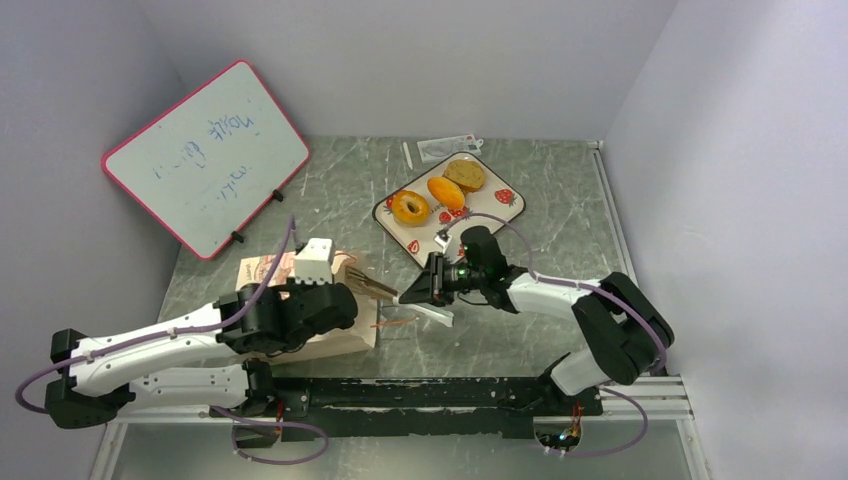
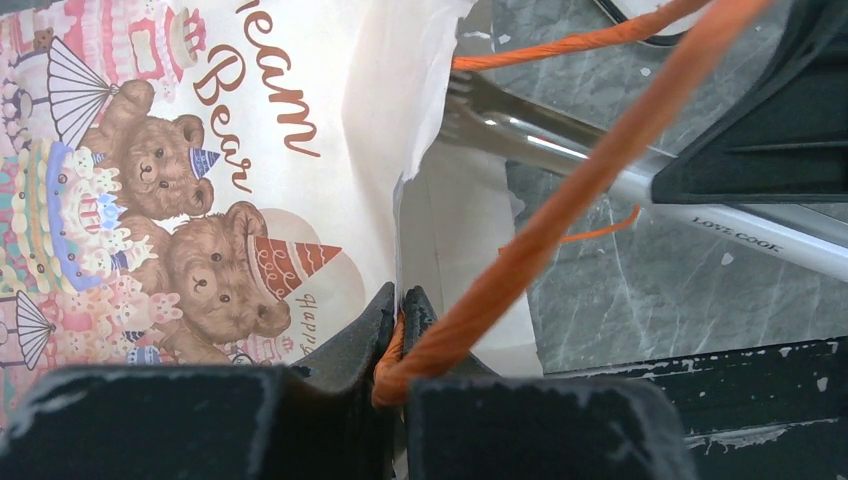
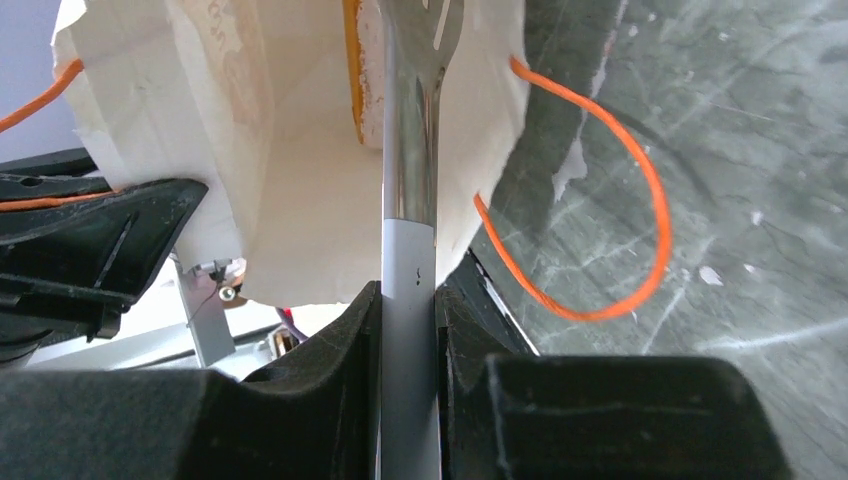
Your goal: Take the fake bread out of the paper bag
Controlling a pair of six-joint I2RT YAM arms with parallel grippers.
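The printed paper bag (image 2: 190, 180) lies on its side at the left, its mouth toward the right. My left gripper is shut on the bag's edge and its orange cord handle (image 2: 520, 260). The right gripper is shut on the white handle of metal tongs (image 3: 408, 150). In the top view, the tongs' tips (image 1: 368, 282) are at the bag's mouth. Inside the bag, a pale bread slice with a brown crust (image 3: 372, 85) shows in the right wrist view behind the tongs. Whether the tongs touch it, I cannot tell.
A strawberry tray (image 1: 480, 217) at the back holds a bagel (image 1: 410, 207), an orange roll (image 1: 446, 193) and a toast slice (image 1: 464, 175). A whiteboard (image 1: 208, 160) leans at the back left. The grey tabletop (image 1: 570, 220) is free at the right.
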